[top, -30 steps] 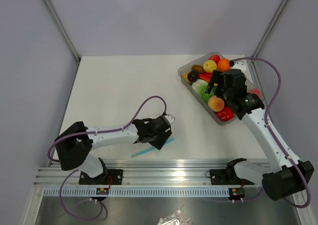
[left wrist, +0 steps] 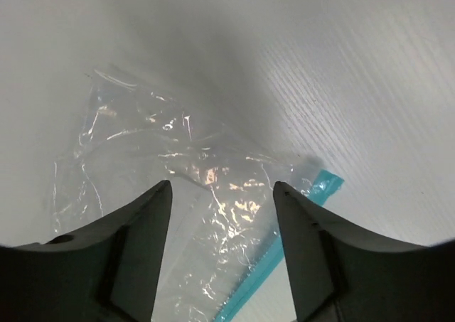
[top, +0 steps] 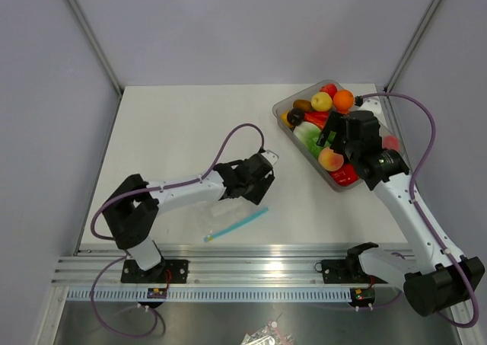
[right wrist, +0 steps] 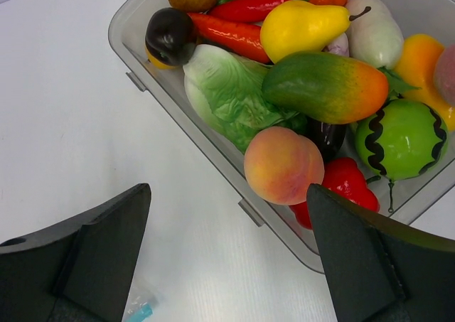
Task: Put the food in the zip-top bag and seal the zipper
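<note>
The clear zip top bag (left wrist: 192, 187) lies flat on the table, its blue zipper strip (top: 236, 225) along one edge. My left gripper is above it, fingers apart with nothing held. My right gripper stands open over the left part of a grey tray (right wrist: 170, 102) of toy food: a peach (right wrist: 283, 162), a lettuce (right wrist: 217, 87), a papaya (right wrist: 323, 87), a yellow pear (right wrist: 295, 27), a green melon (right wrist: 400, 138), peppers and others.
The white table (top: 175, 124) is clear at the back left. A metal rail (top: 228, 293) runs along the front edge.
My left arm has lifted and moved toward the back and right, away from the zipper strip. The right arm has shifted slightly toward the right; the bag's strip is nearly where it was.
</note>
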